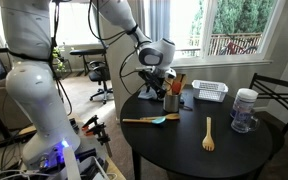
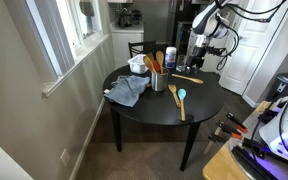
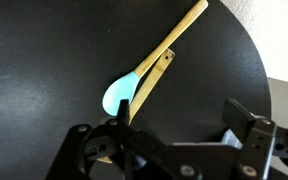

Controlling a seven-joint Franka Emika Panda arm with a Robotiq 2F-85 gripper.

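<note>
Above the dark round table (image 1: pixel 174 147), my gripper (image 1: pixel 160 82) hangs open, with nothing between its fingers. Below it in the wrist view lies a spoon with a light blue head (image 3: pixel 121 94) and a wooden handle. A flat wooden utensil (image 3: pixel 152 82) rests close alongside, its lower end partly hidden by my left finger. Apart from these two, a wooden fork-like utensil (image 1: pixel 208 134) lies on the right side of the table. Several wooden utensils stand upright in a grey metal holder (image 2: pixel 158 82).
A white basket (image 1: pixel 210 91) and a large lidded jar (image 1: pixel 244 108) stand on the table. A grey-blue cloth (image 2: pixel 129 90) lies crumpled near the edge by the window wall. A chair (image 1: pixel 280 98) is beyond the table; much of the front tabletop is bare.
</note>
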